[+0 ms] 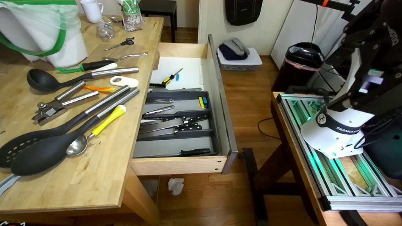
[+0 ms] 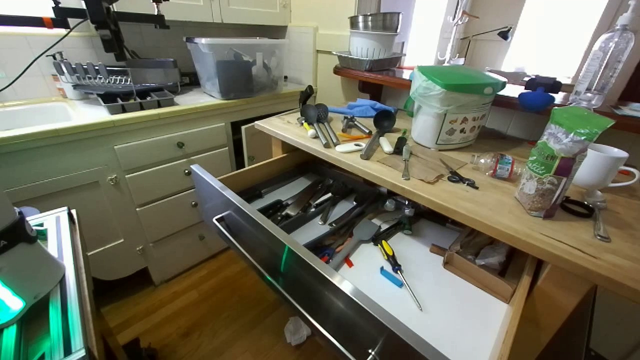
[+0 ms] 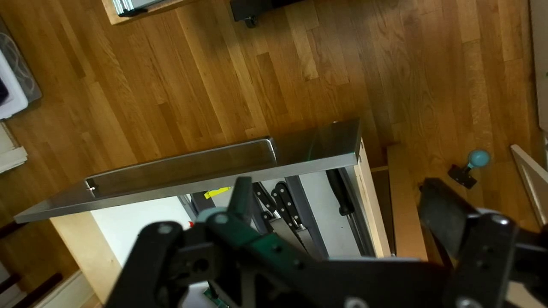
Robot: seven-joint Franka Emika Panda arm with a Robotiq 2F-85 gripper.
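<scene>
In the wrist view my gripper stands open, its two fingers far apart with nothing between them. It is high above the pulled-out drawer (image 3: 221, 177), touching nothing that I can see. Inside the drawer, a grey tray (image 1: 177, 111) holds several black-handled knives (image 1: 188, 126) and other cutlery. A yellow-and-black screwdriver (image 2: 390, 257) lies on the bare white drawer floor beside a small blue piece (image 2: 391, 276). On the wooden tabletop are a black ladle (image 1: 43, 80), a slotted spoon (image 1: 28, 145), a solid black spoon (image 1: 45, 154) and a yellow-handled scoop (image 1: 110, 120).
A white bucket with a green lid (image 2: 459, 114), an upright bag (image 2: 555, 162), a white mug (image 2: 600, 165) and a clear bottle (image 2: 498, 165) stand or lie farther along the table. The drawer's metal front (image 1: 222, 101) juts over open floor, facing my arm's base (image 1: 335, 130).
</scene>
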